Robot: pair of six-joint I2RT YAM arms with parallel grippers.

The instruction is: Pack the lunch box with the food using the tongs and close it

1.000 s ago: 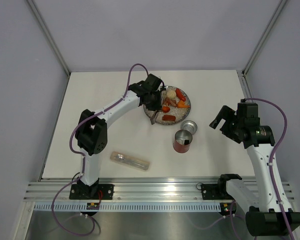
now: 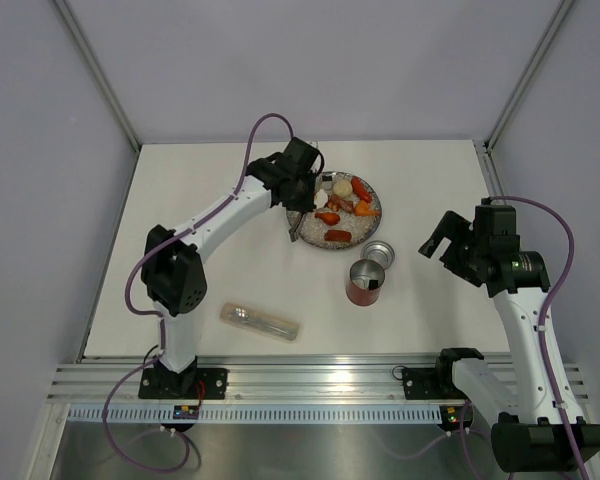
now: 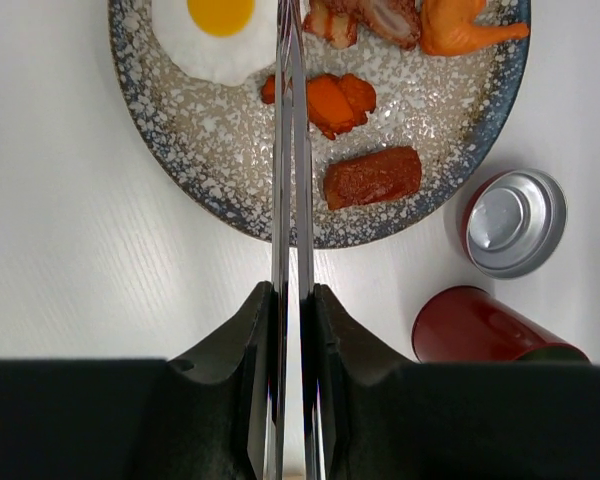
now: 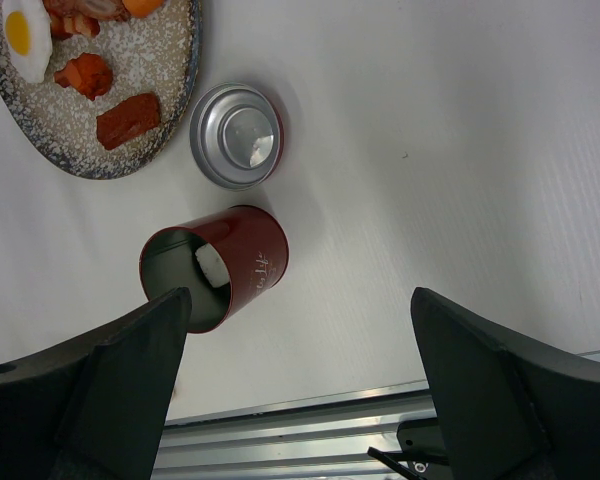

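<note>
My left gripper (image 2: 302,200) is shut on long metal tongs (image 3: 281,230), which reach over the speckled plate (image 3: 160,125) and out of the top of the left wrist view, so their tips are hidden. The plate holds a fried egg (image 3: 205,40), an orange piece (image 3: 335,105), a brown sausage piece (image 3: 372,178), meat and other foods. A red cylinder (image 4: 250,260) with something white inside stands near a round metal lid (image 4: 235,135). My right gripper is open at the right, with nothing between its fingers.
A long tray (image 2: 260,320) with cutlery lies at the front left of the table. The left and right sides of the tabletop are largely clear.
My left arm has moved toward the back of the table, with the tongs held over the plate. The right arm has stayed still.
</note>
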